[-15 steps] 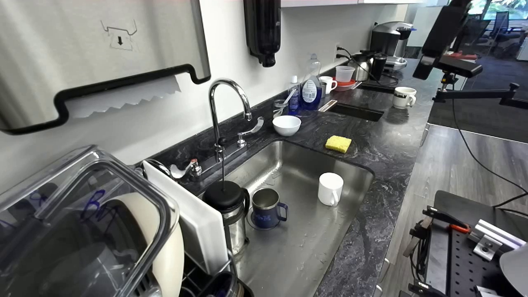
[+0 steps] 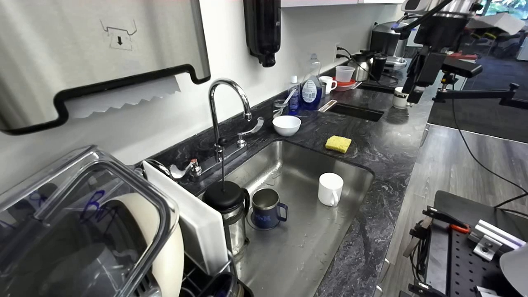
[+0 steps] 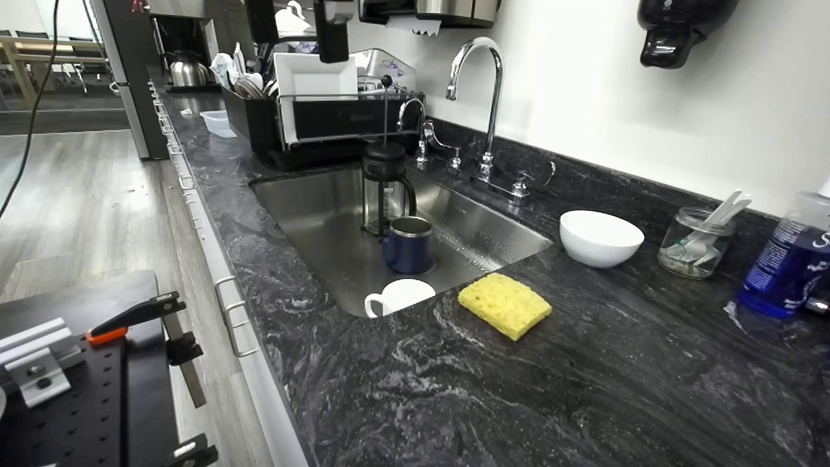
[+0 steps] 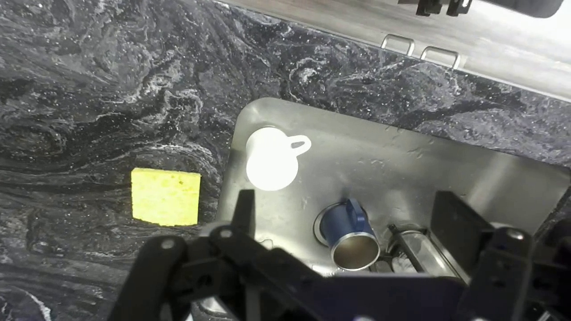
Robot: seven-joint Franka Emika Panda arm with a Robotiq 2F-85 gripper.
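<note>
Wide apart, the fingers of my gripper frame the sink in the wrist view; it is open and holds nothing. Exterior view 1 has the gripper (image 2: pixel 419 91) at upper right, high above the counter. A white mug (image 4: pixel 271 160) stands in a sink corner, its handle toward the counter's front edge. Deeper in the sink is a blue metal mug (image 2: pixel 266 210), upright beside a French press (image 3: pixel 382 187) with its plunger raised. On the counter by the sink lies a yellow sponge (image 3: pixel 506 305).
A white bowl (image 3: pixel 600 237), a jar of utensils (image 3: pixel 694 242) and soap bottles (image 2: pixel 310 89) line the wall side. The faucet (image 2: pixel 215 109) arches over the sink. A loaded dish rack (image 3: pixel 327 117) borders its far end. Counter around the sponge is clear.
In exterior view 1 the arm and gripper have come further into view at upper right. The gripper now partly covers the patterned cup on the far counter. The sink's contents have not moved.
</note>
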